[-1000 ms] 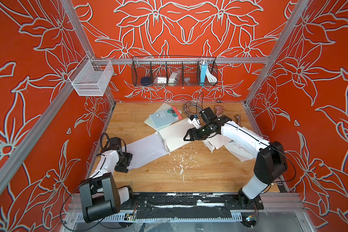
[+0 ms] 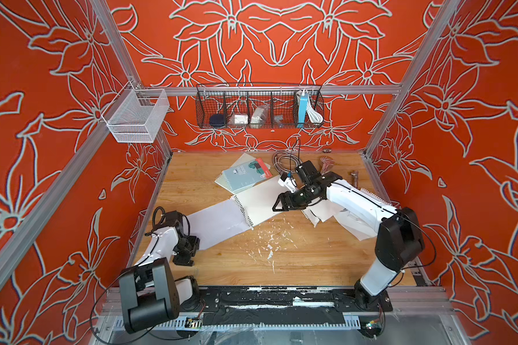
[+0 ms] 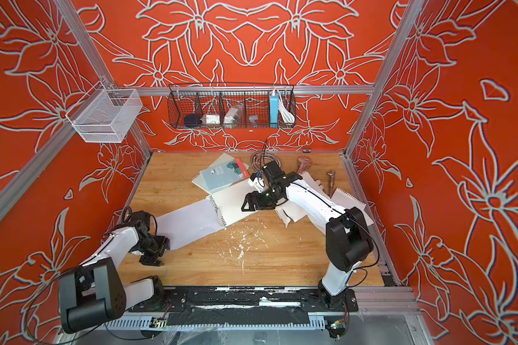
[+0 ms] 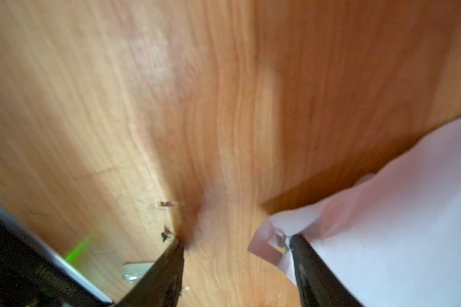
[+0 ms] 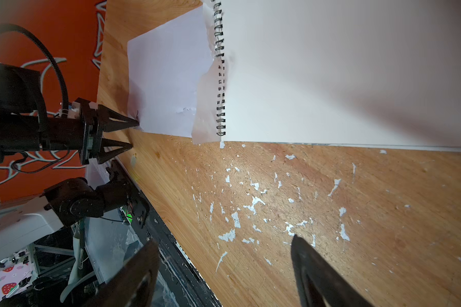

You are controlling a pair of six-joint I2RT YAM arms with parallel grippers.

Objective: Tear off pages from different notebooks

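Observation:
A white spiral notebook (image 2: 264,198) lies open mid-table, a loose-looking page (image 2: 218,224) stretching left from its binding, with a ragged edge there (image 5: 206,107). My left gripper stands open low over the wood at that page's crumpled left corner; one finger touches or nearly touches the paper, and none shows held between. My right gripper (image 2: 282,202) hangs open over the notebook's white page, its fingers blurred in the right wrist view, nothing between them.
Closed notebooks (image 2: 244,172) lie at the back, torn sheets (image 2: 354,224) and another pad on the right. Paper scraps (image 2: 269,250) litter the front middle. A cable coil (image 3: 264,159) lies behind; wire baskets (image 2: 259,106) hang on the walls.
My left gripper has moved slightly toward the front of the table. My right gripper has shifted very little, and the papers look about the same.

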